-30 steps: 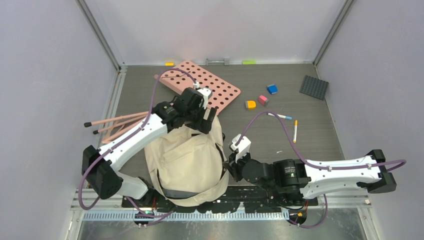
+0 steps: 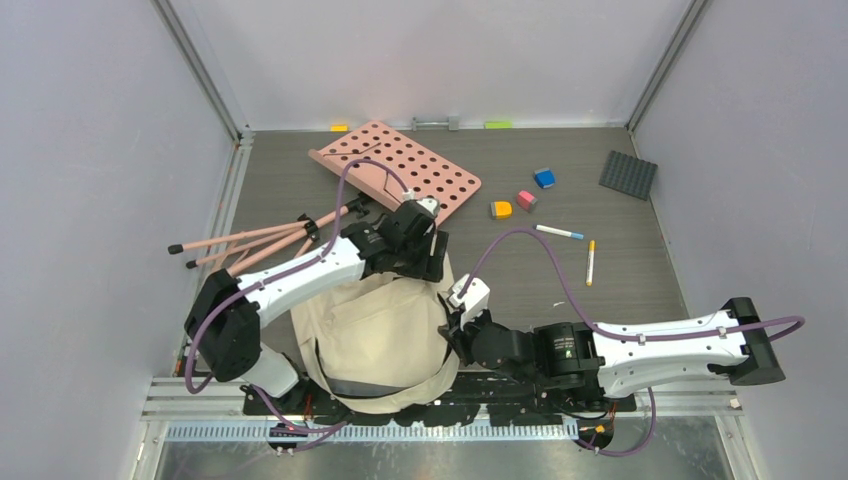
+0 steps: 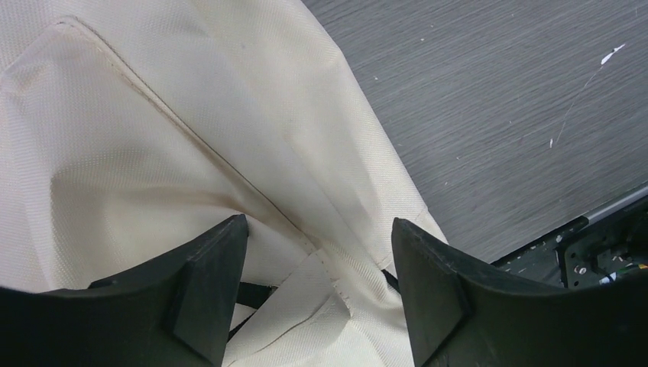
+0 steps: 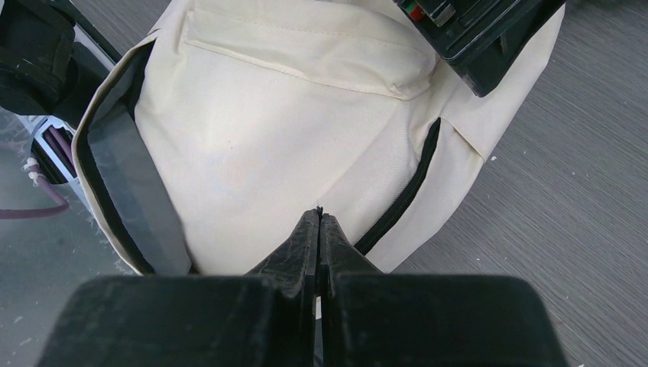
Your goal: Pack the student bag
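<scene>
The cream bag [image 2: 375, 335] lies flat at the front left, a dark zipper [image 4: 405, 195] running along its right side. My left gripper [image 2: 434, 268] is over the bag's upper right part. In the left wrist view its fingers [image 3: 210, 283] stand apart above folded bag cloth [image 3: 306, 302], open, nothing visibly clamped. Beside the bag's right edge, my right gripper is shut at the zipper's lower end. A thin dark piece shows at its fingertips, too small to name surely.
A pink perforated board [image 2: 410, 165] and pink legs [image 2: 250, 240] lie behind the bag. Blue [image 2: 544, 178], pink [image 2: 527, 200] and yellow [image 2: 501, 210] blocks, two markers [image 2: 590, 262] and a dark pad [image 2: 628, 175] are spread to the right.
My left gripper has moved slightly right over the bag. My right gripper has shifted a little left towards the bag's edge.
</scene>
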